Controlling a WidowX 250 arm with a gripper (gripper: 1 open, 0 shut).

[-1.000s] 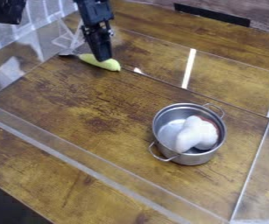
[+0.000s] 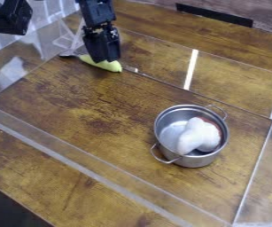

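My black gripper hangs at the upper left, open, its fingertips just above a yellow-green elongated object lying on the wooden table; I cannot tell if they touch it. At the right, a metal pot with two side handles holds white rounded objects and a partly hidden reddish item.
Clear low plastic walls border the work area on several sides. A dark slotted strip lies at the back right. The middle and lower left of the table are bare.
The gripper has shifted slightly over the past second, staying above the yellow-green object. The pot and its contents are unchanged.
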